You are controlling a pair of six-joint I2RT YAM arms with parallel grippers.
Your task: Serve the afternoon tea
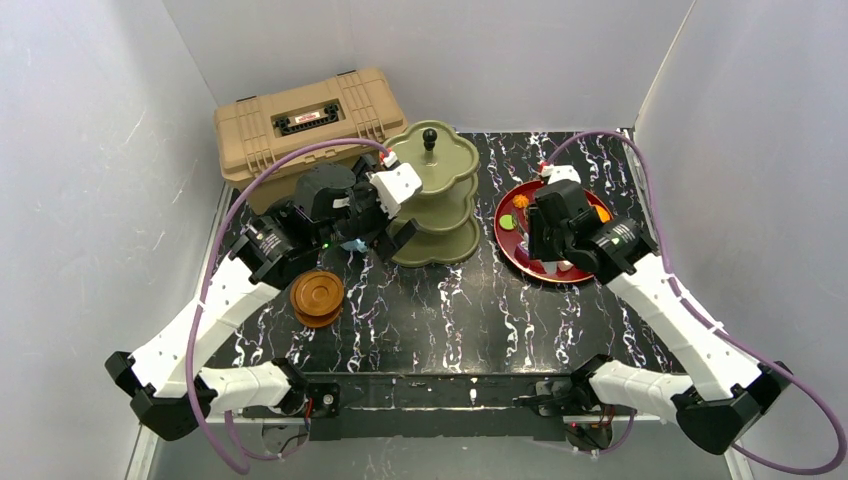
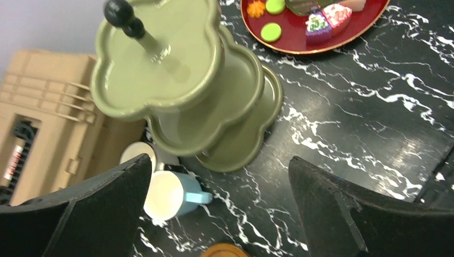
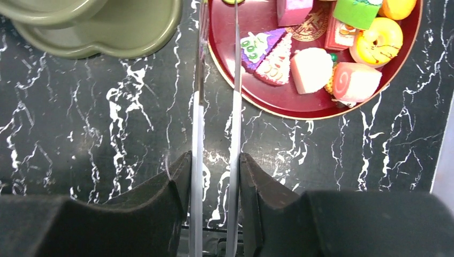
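Note:
My left gripper (image 1: pixel 390 235) is open and empty over the left of the green three-tier stand (image 1: pixel 428 168); its wrist view shows a light-blue cup (image 2: pixel 182 195) below. My right gripper holds two long metal tong arms (image 3: pixel 195 214) between its fingers, above the red tray (image 3: pixel 284 99). The tray carries toy cakes: a purple triangle slice (image 3: pixel 258 47), a pink roll (image 3: pixel 354 80), a yellow donut (image 3: pixel 375 42), a green piece (image 3: pixel 350 12) and others. The tongs' tips reach past the top of the right wrist view.
A tan toolbox (image 1: pixel 300 130) stands at the back left. Round wooden coasters (image 1: pixel 318 295) lie at the front left. The front middle of the black marble table is clear; pale walls enclose three sides.

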